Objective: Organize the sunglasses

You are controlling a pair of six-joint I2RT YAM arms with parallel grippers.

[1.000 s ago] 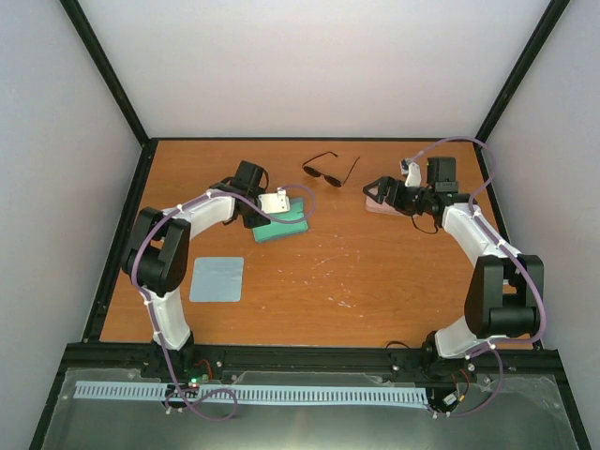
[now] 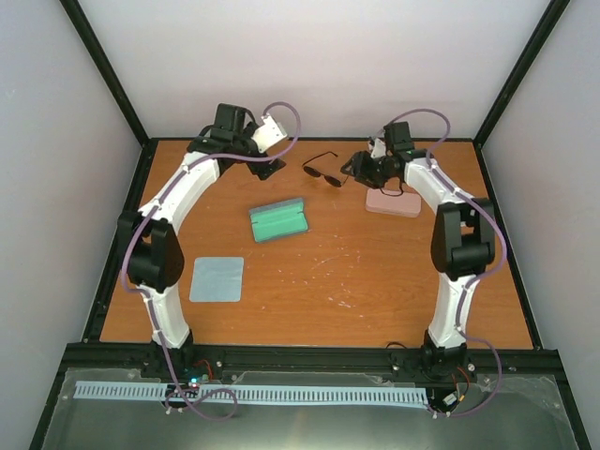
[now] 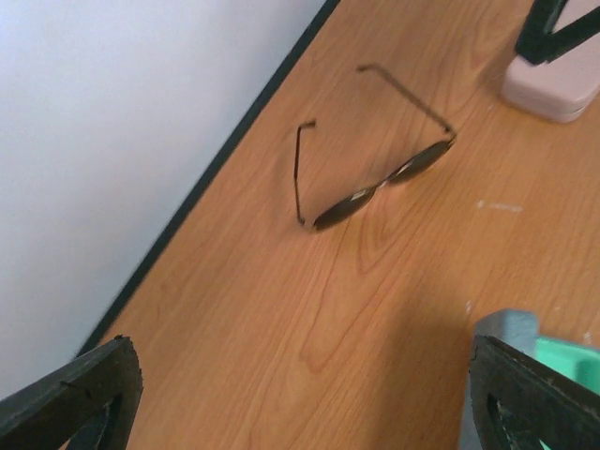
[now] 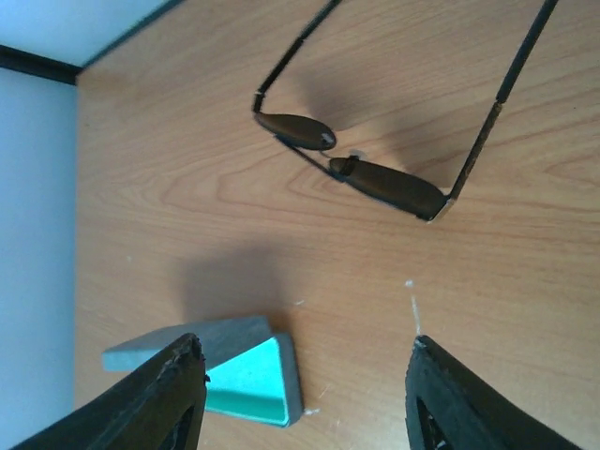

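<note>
Dark sunglasses (image 2: 334, 180) lie with temples unfolded near the back of the table, also in the left wrist view (image 3: 412, 164) and the right wrist view (image 4: 384, 183). An open grey case with teal lining (image 2: 278, 219) lies left of them, nearer the front. My left gripper (image 2: 272, 165) is raised above the area behind the case, left of the sunglasses, its fingers apart with nothing between them. My right gripper (image 2: 356, 169) hangs just right of the sunglasses, fingers apart and empty.
A pink case (image 2: 394, 204) lies under the right arm. A light blue-grey cloth (image 2: 216, 279) lies at front left. The middle and front of the table are otherwise clear; a wall runs along the back edge.
My left gripper has risen from over the teal case toward the back. My right gripper has moved back and left, closer to the sunglasses.
</note>
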